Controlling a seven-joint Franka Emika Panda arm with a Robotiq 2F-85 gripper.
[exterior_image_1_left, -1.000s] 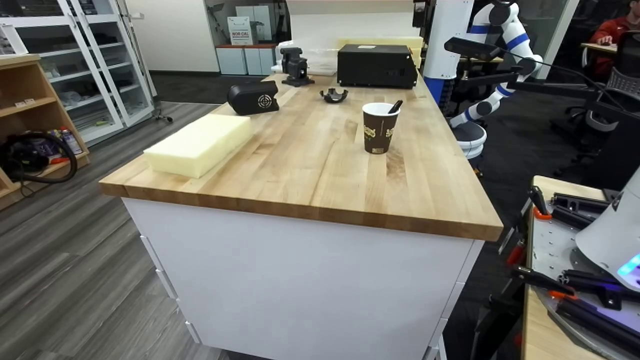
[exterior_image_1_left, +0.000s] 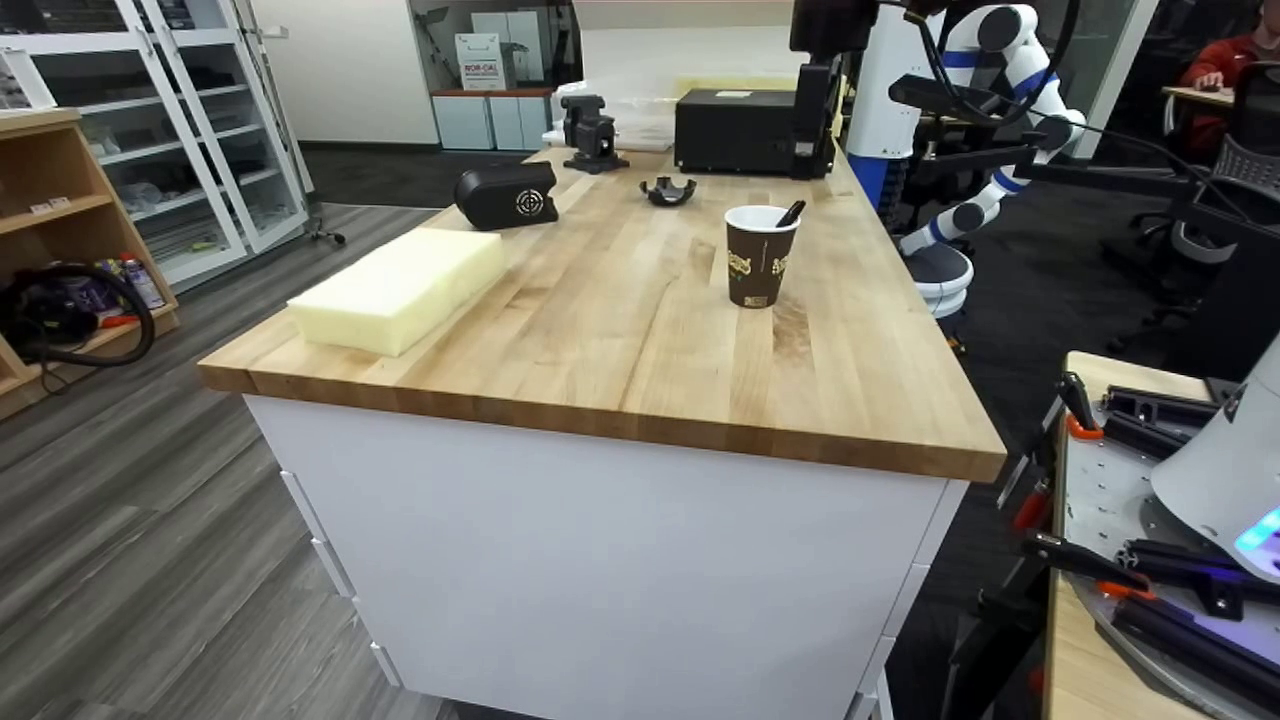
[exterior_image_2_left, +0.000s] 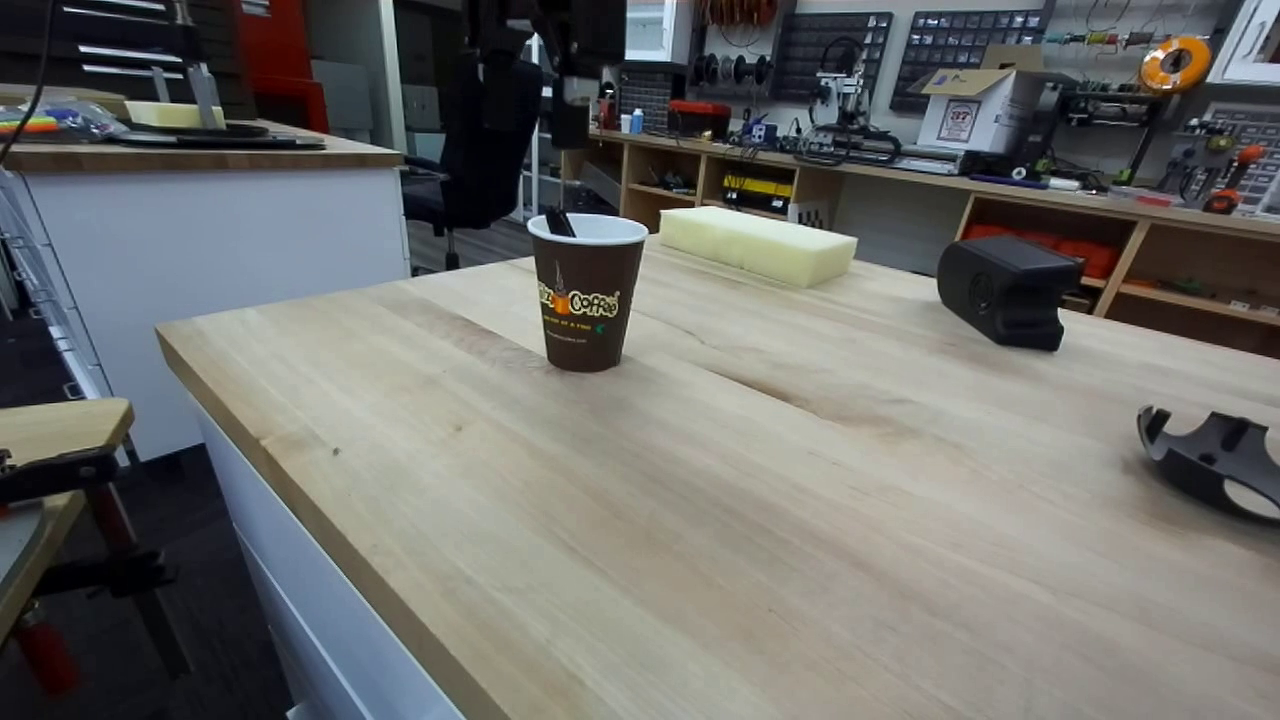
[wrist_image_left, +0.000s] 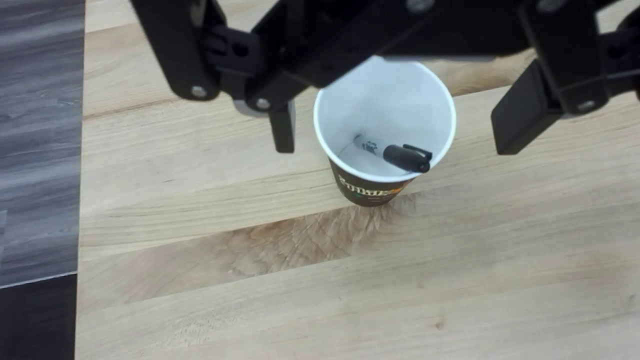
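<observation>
A brown paper coffee cup (exterior_image_1_left: 757, 266) stands upright on the wooden table, and a black marker (exterior_image_1_left: 791, 214) leans inside it with its cap end poking over the rim. From above, in the wrist view, the marker (wrist_image_left: 393, 152) lies slanted across the white inside of the cup (wrist_image_left: 369, 196). My gripper is open above the cup, its two pads wide apart on either side of the rim and nothing held between them. Part of the gripper shows at the top of exterior view 1, dark against the black box. Exterior view 2 has the cup (exterior_image_2_left: 588, 318) left of centre.
A pale foam block (exterior_image_1_left: 402, 288) lies at the table's left edge. Farther back are a black speaker-like object (exterior_image_1_left: 506, 196), a curved black part (exterior_image_1_left: 667, 191) and a black box (exterior_image_1_left: 734, 132). Bare wood surrounds the cup.
My gripper has come down into the top of exterior view 1, now showing in front of the black box. The cup, marker and other objects on the table have not moved.
</observation>
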